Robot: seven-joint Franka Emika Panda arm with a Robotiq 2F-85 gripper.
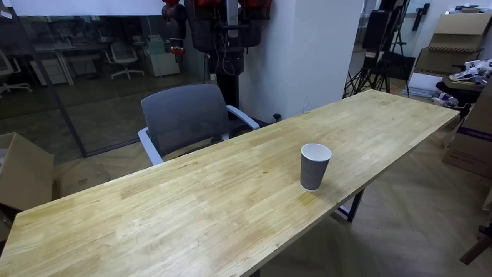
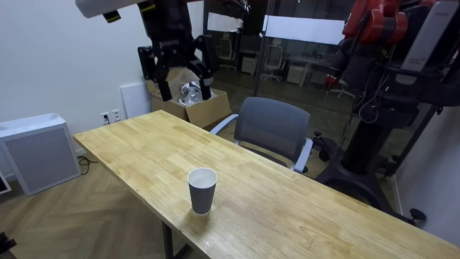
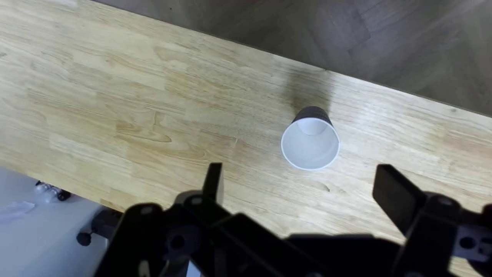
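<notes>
A paper cup [image 1: 314, 171] with a dark ribbed sleeve and white inside stands upright on the wooden table. It is near the table's long edge and looks empty in the wrist view, where its mouth [image 3: 311, 144] faces the camera. My gripper [image 2: 185, 90] hangs well above the table, fingers wide apart, nothing between them. From the wrist, the cup [image 3: 313, 113] appears ahead of the gap between the fingertips, apart from both. The gripper does not touch the cup [image 2: 201, 196] in exterior view 2.
The table [image 2: 267, 207] is otherwise bare. A grey office chair [image 2: 276, 125] stands against its far side, with a red and black robot [image 2: 371, 73] behind. An open cardboard box [image 2: 209, 108] lies beyond the table's end.
</notes>
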